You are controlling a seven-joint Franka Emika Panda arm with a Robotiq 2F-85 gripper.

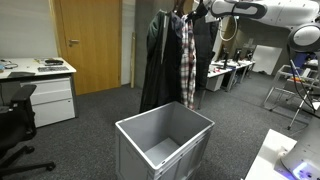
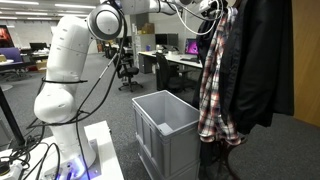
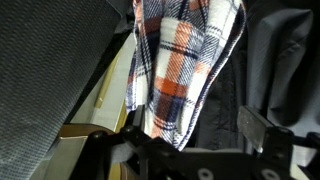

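A plaid shirt (image 1: 188,62) in red, white and dark checks hangs among dark garments. In the wrist view the plaid cloth (image 3: 180,70) lies ahead of my gripper, which is open, its two fingers apart on either side of the picture's lower middle. Whether any cloth reaches between the fingertips is hard to tell. A black jacket (image 2: 260,65) hangs beside the plaid shirt (image 2: 215,85) in the second exterior view. At the top of both exterior views the arm reaches toward the clothes; the gripper itself is hard to make out there.
An empty-looking grey bin (image 1: 150,145) stands on the floor below and in front of the garments. A white table (image 1: 270,160) holds the arm's base. Desks, a black office chair (image 1: 15,125) and a wooden door (image 1: 90,45) are farther off.
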